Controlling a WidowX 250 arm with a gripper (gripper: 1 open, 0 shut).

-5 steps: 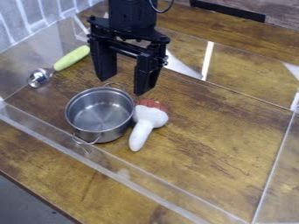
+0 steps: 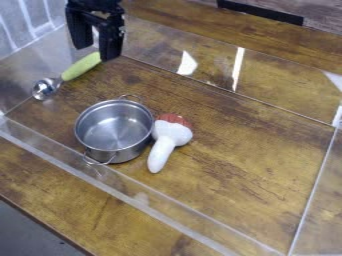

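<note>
My black gripper [image 2: 96, 38] is high at the top left, small and partly blurred, above the far end of a ladle with a green handle [image 2: 83, 67] and steel bowl [image 2: 47, 88]. A steel pot [image 2: 114, 131] with two handles stands left of centre on the wooden table. Just right of it, a white object with a red speckled head [image 2: 173, 132] lies with its white stem pointing toward the front. I see nothing held by the gripper.
Clear low plastic walls border the wooden table [image 2: 247, 170] along the front, back and right. A white railing is at the top left. The right half of the table is free.
My gripper has moved back and to the upper left, away from above the pot, uncovering more of the table. The objects on the table stay in place.
</note>
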